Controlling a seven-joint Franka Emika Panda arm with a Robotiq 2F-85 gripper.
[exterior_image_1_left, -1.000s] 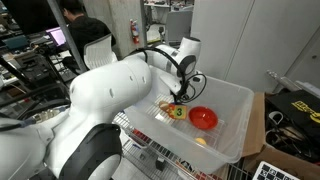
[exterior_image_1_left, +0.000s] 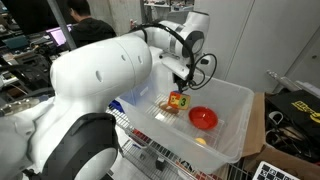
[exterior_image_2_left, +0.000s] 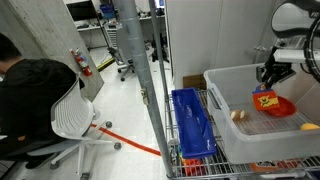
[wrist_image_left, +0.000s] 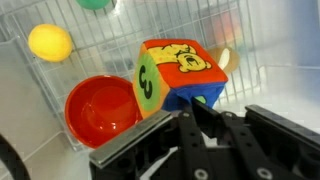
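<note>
A colourful soft-looking block (wrist_image_left: 182, 72) with a bear picture on an orange face and a numeral on a yellow-green face is held by one blue edge. My gripper is shut on that edge, and the block hangs tilted from the fingertips. In exterior view 1 the block (exterior_image_1_left: 179, 100) is above the floor of the clear bin (exterior_image_1_left: 236, 112), with the gripper (exterior_image_1_left: 181, 87) over it. A red bowl (wrist_image_left: 100, 112) lies in the bin beside the block; exterior view 2 also shows the block (exterior_image_2_left: 266, 101) to the left of the bowl (exterior_image_2_left: 284, 106).
A yellow rounded item (wrist_image_left: 50, 42) and a green one (wrist_image_left: 92, 2) lie in the bin, with an orange-tan item (wrist_image_left: 228, 58) partly behind the block. The bin's walls surround them. A blue bin (exterior_image_2_left: 192, 122) stands alongside on the wire rack.
My gripper has risen from the bin floor with the block in it. The bowl and the yellow item have stayed where they were.
</note>
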